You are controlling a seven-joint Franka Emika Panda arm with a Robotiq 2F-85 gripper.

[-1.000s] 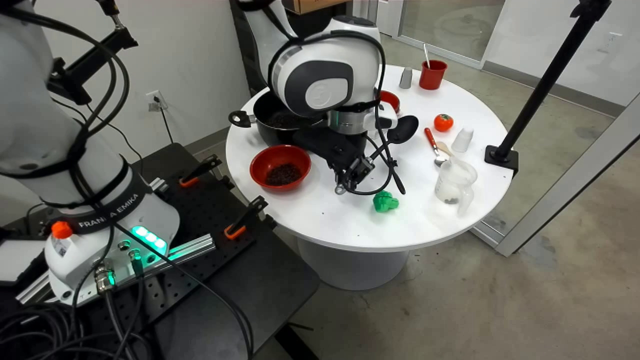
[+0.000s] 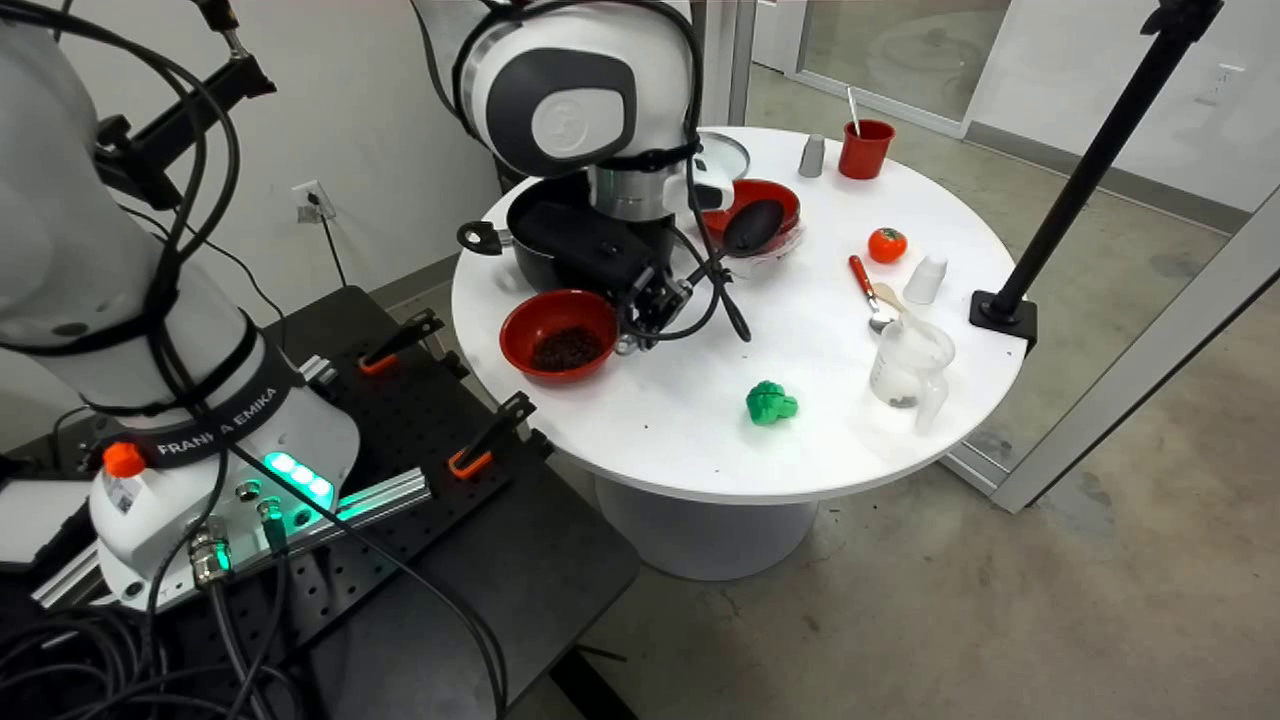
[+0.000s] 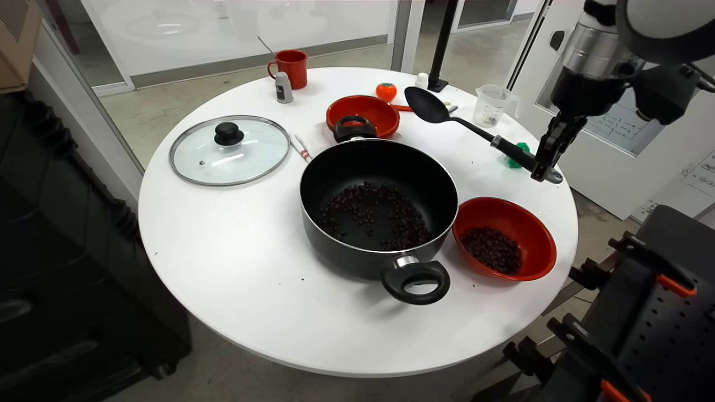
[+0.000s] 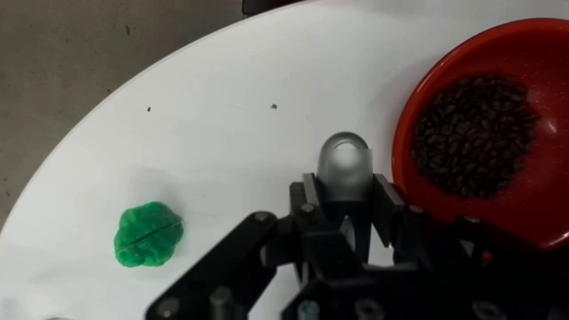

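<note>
A black spoon (image 3: 429, 106) with a grey-tipped handle hangs above the table, its bowl pointing away toward the pot side. My gripper (image 3: 544, 164) is shut on the spoon's handle near the end; in the wrist view the handle's grey tip (image 4: 345, 165) shows between the fingers. Close beside the gripper stands a red bowl (image 3: 546, 231) of dark beans (image 4: 474, 136). The black pot (image 3: 348, 251) sits left of that bowl in exterior view 2, with more beans (image 3: 375, 207) scattered over its bottom. Whether the spoon carries any beans cannot be made out.
A glass lid (image 3: 201, 157), a second red bowl (image 3: 375, 106), a red mug (image 3: 292, 69) and a tomato (image 2: 887, 245) stand around the pot. Green broccoli (image 4: 146, 234) and a clear measuring cup (image 2: 906, 360) lie toward the right. The table's front is clear.
The arm has moved left in exterior view 1, carrying the spoon from near the broccoli toward the red bowl of beans and the pot. The bowl and broccoli have not moved.
</note>
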